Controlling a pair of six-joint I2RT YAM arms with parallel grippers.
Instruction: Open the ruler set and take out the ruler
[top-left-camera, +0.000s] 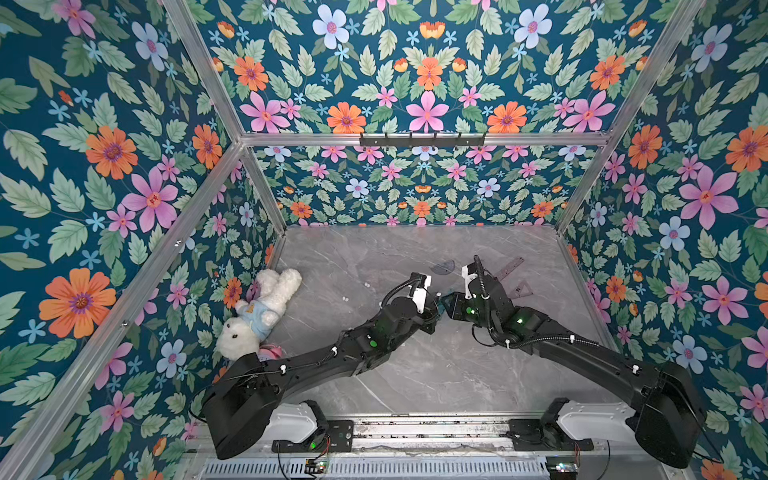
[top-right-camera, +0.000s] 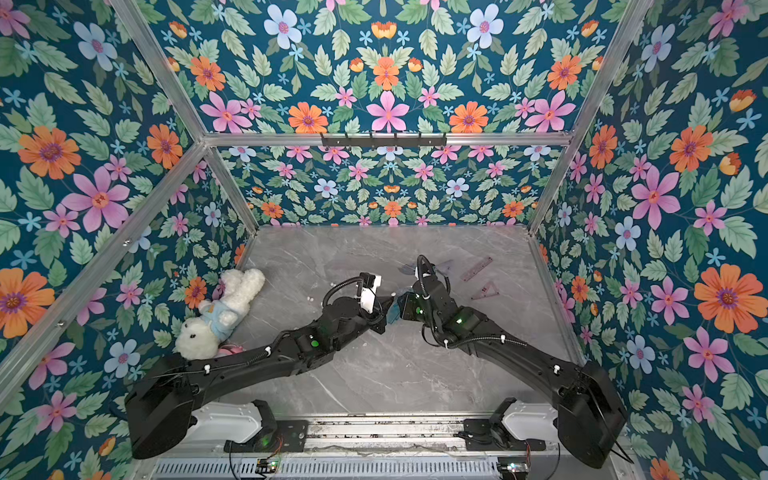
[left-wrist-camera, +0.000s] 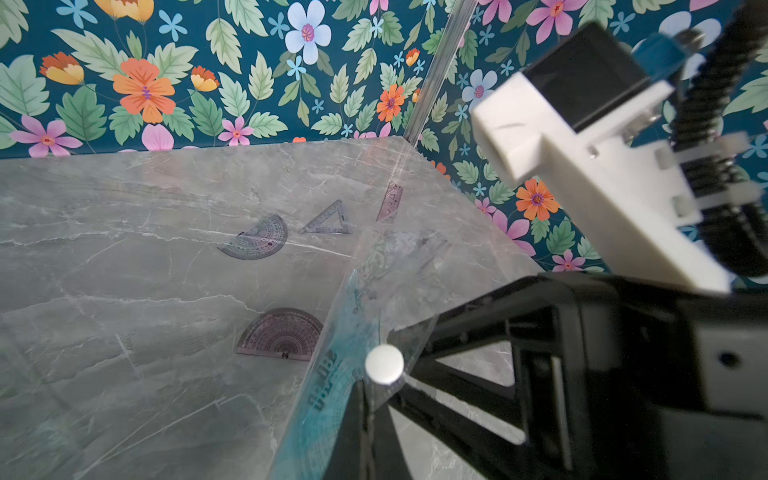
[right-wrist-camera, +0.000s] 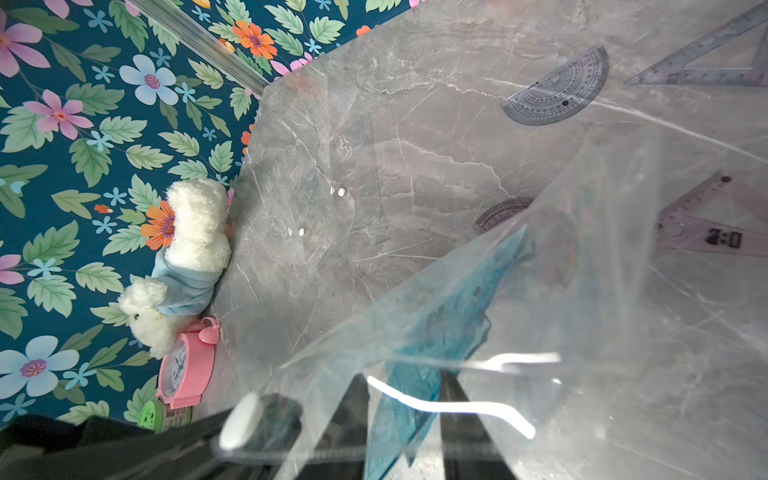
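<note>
A clear plastic bag (right-wrist-camera: 592, 240) with a teal ruler set (right-wrist-camera: 448, 324) inside is held up between both arms. My left gripper is shut on the bag's thin film, beside its white snap button (left-wrist-camera: 385, 365). In the right wrist view the bag spreads across the fingers of my right gripper. Those fingers stand apart, and the teal pieces show in the gap; whether they touch cannot be told. From above, the ruler set (top-right-camera: 393, 309) is a small blue patch between the two grippers.
Loose on the grey table lie two protractors, one grey (right-wrist-camera: 557, 89) and one purple (left-wrist-camera: 281, 334), a grey triangle (left-wrist-camera: 328, 219), a pink triangle (top-left-camera: 518, 289) and a pink ruler (top-right-camera: 477, 268). A white plush toy (top-left-camera: 260, 316) and pink alarm clock (right-wrist-camera: 188, 364) sit at left.
</note>
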